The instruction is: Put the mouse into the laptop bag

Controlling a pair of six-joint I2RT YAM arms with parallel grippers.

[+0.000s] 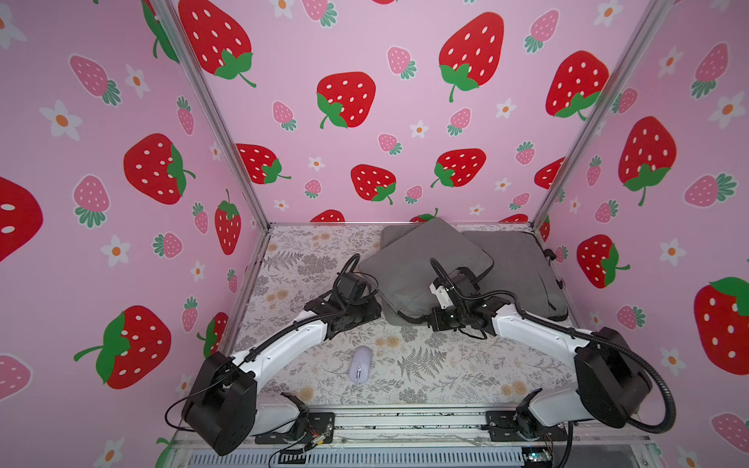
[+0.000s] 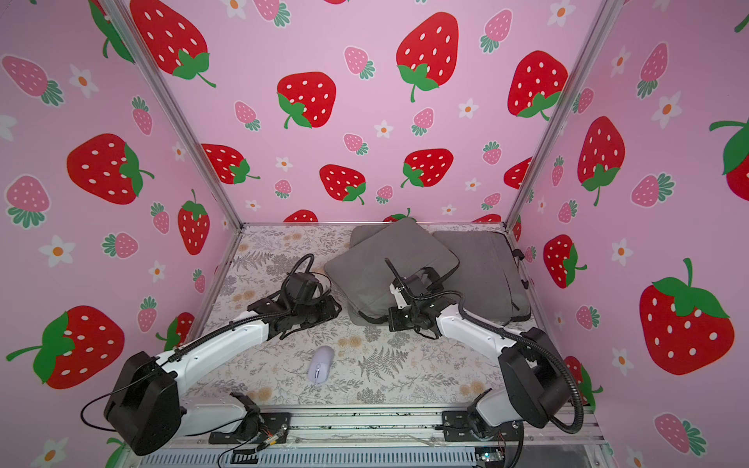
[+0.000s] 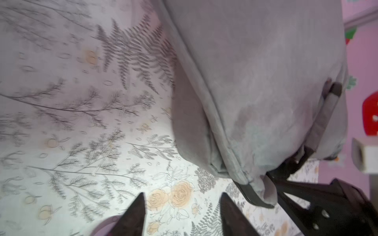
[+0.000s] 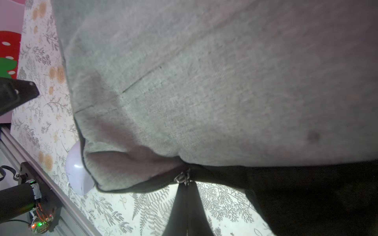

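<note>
A grey fabric laptop bag lies at the back right, its front part raised at the near left corner. The pale purple mouse rests on the table, in front of my left gripper; its edge also shows in the left wrist view. That gripper stands open, fingers apart, nothing between them, left of the bag. At the bag's near edge, my right gripper is shut on the small metal zipper pull. Along this edge, a dark zipper band runs rightward to a dark area.
The patterned table is clear around the mouse and along the left. Pink walls enclose the back and sides. Both gripper heads are close to the bag's near edge, with a gap between them.
</note>
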